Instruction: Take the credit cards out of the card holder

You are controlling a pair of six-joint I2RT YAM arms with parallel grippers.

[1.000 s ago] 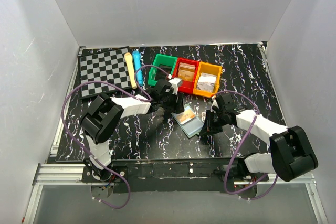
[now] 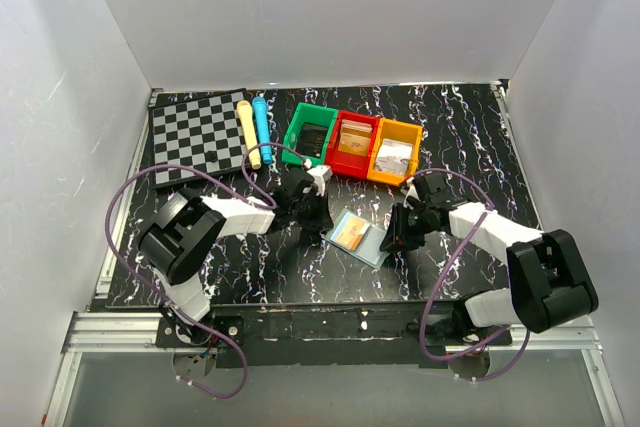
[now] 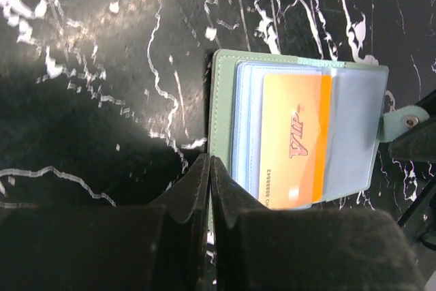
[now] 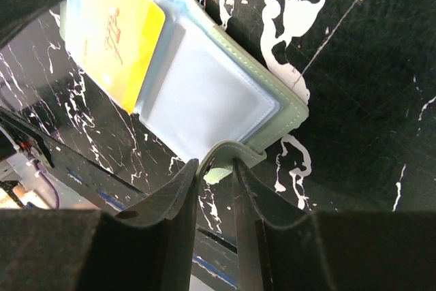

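Observation:
The pale green card holder (image 2: 368, 245) lies open on the black marbled table, with an orange VIP card (image 3: 289, 138) on clear sleeves. My left gripper is shut at the holder's left edge, with nothing seen between its fingers. At the other end, my right gripper is at the holder's green strap (image 4: 231, 151), which arches up between and over its fingertips; whether it grips the strap is unclear.
Behind the holder stand green (image 2: 293, 137), red (image 2: 343, 161) and orange (image 2: 400, 131) bins. A checkered board (image 2: 190, 133) and yellow and blue rolls lie at the back left.
My left gripper has moved left and toward the front from over the holder's far end. The holder has turned slightly, and the right arm has shifted a little.

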